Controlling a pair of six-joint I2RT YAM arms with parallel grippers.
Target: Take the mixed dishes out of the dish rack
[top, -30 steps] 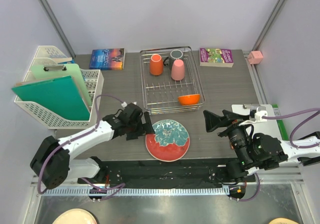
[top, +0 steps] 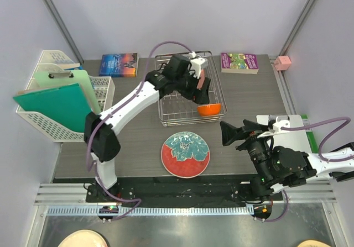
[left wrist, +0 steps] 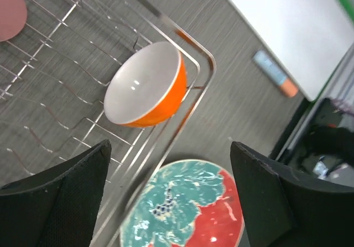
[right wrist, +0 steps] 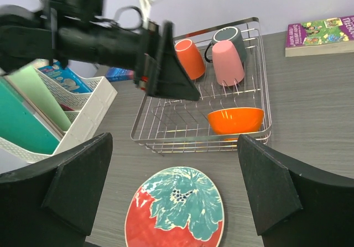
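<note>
The wire dish rack (top: 171,116) stands at the back middle of the table. An orange bowl with a white inside (top: 209,110) leans on its side in the rack's front right corner. Over the rack hangs my left gripper, its fingers apart and empty, with the bowl ahead of it in the left wrist view. A pink cup (right wrist: 227,63), a dark grey mug (right wrist: 237,37) and an orange cup (right wrist: 189,58) sit at the rack's back, largely covered by the left arm from above. My right gripper (top: 226,133) is open and empty, right of the rack's front.
A red and teal plate (top: 186,154) lies flat in front of the rack. The white file basket (top: 41,122) is at the left. Books (top: 239,62) lie behind, and a white board (top: 285,140) is at the right.
My left arm has swung from the plate's left side up and right over the rack. The right gripper has shifted slightly left. The dishes seen stay in place.
</note>
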